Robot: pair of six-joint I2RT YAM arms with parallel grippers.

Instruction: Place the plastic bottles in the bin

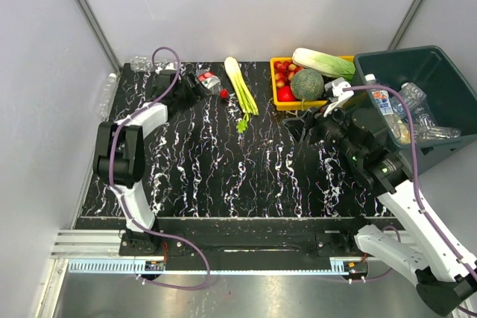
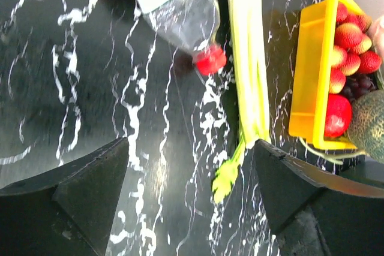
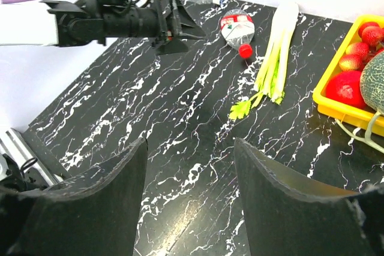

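Observation:
A crumpled bottle with red cap and label lies beside the celery. My left gripper hangs near it, open, with nothing between the fingers. Clear bottles lie at the back left and along the left edge. The green bin at the right holds several bottles. My right gripper is over the table left of the bin; its fingertips are apart with only tabletop visible between them, and it holds nothing.
A yellow crate of fruit and vegetables stands at the back right, against the bin. Walls enclose the back and sides. The middle and front of the black marble table are clear.

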